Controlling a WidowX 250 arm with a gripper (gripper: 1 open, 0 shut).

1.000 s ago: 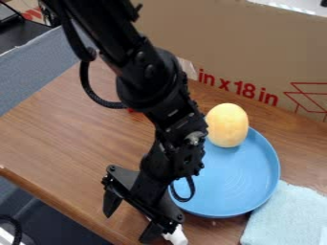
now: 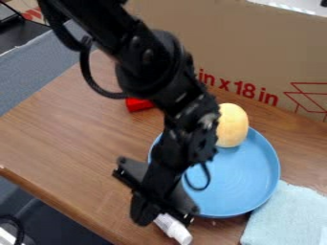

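My gripper (image 2: pixel 148 206) is low at the front of the wooden table, left of the blue plate (image 2: pixel 242 180), with its fingers over a white tube-like object (image 2: pixel 175 231) that sticks out toward the front edge. The fingers look close together; whether anything is between them is hidden. A yellow, egg-shaped object (image 2: pixel 231 125) rests at the back of the plate.
A red object (image 2: pixel 138 103) lies behind the arm. A cardboard box (image 2: pixel 255 48) stands along the back. A pale blue cloth (image 2: pixel 288 218) lies at the front right. The left part of the table (image 2: pixel 57 139) is clear.
The arm has risen and shifted slightly, and the gripper's fingers have drawn in from their wider spread. More of the white object and the red object now shows.
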